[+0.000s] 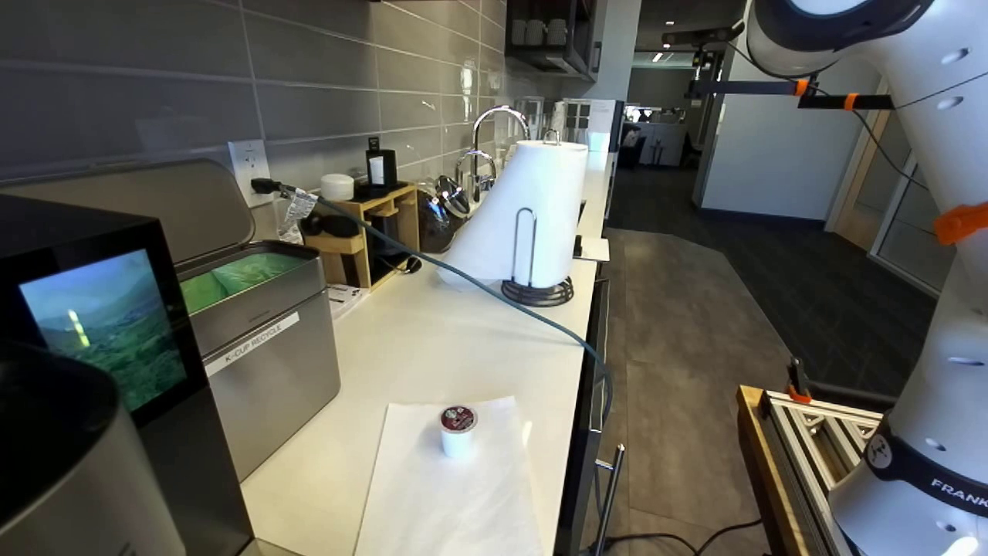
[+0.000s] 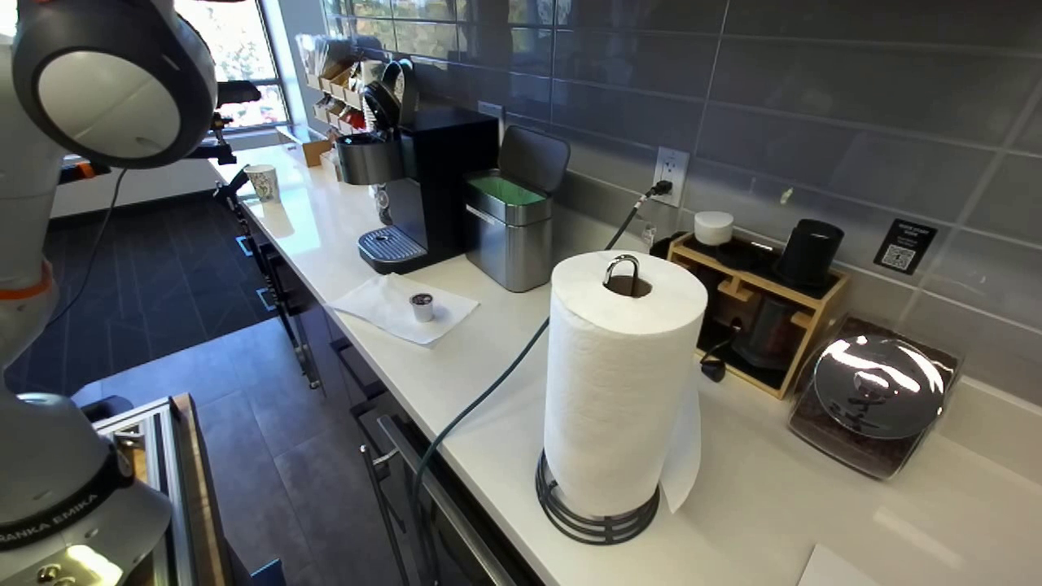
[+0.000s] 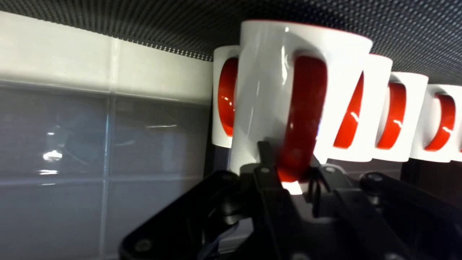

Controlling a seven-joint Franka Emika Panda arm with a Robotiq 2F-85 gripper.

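In the wrist view, a white mug (image 3: 265,95) with a red handle (image 3: 305,104) is close in front of the camera. My gripper is shut on the lower part of that handle, with one dark finger on either side. The mug's far end in the picture lies against or very near a dark mesh surface (image 3: 143,26); I cannot tell whether they touch. Neither exterior view shows the gripper or this mug; only the arm's base and parts above it are visible there.
More white mugs (image 3: 405,117) with red handles stand close beside the held one, and another (image 3: 221,95) is behind it. Tiled wall (image 3: 56,208) fills the left. On the counter are a coffee pod (image 1: 458,431), a paper towel roll (image 2: 625,391) and a recycle bin (image 1: 278,371).
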